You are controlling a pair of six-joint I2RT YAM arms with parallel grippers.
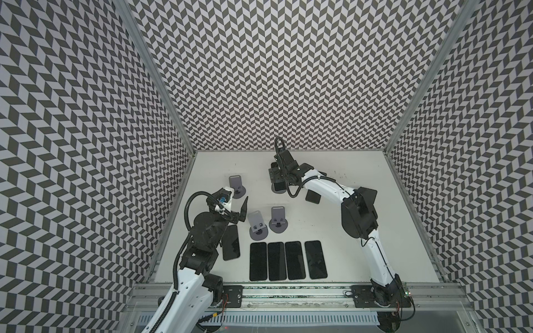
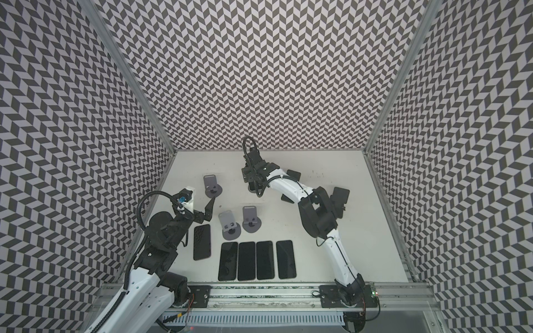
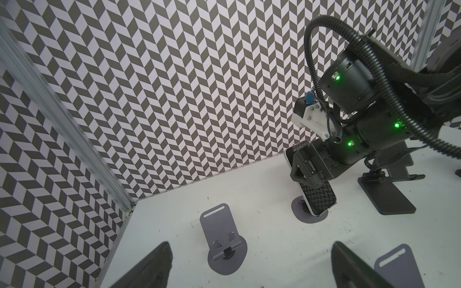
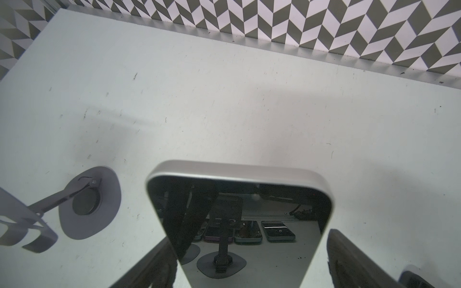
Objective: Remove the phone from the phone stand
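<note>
A dark-screened phone [image 3: 322, 197] with a pale rim leans upright on a purple-grey stand, whose round base [image 3: 302, 217] shows beneath it. In the right wrist view, the phone's screen [image 4: 293, 194] faces the camera. My right gripper straddles the phone, one finger beside each long edge. The fingers look very near the edges; whether they touch is not clear. The phone's lower end still rests at the stand. My left gripper stands open with nothing between its fingers, well away from the phone.
Empty purple-grey stands [image 1: 235, 182] stand left and in front. Several phones [image 1: 286, 260] lie flat at the front edge. Black stands [image 2: 291, 176] are to the right. Open table lies at the far right.
</note>
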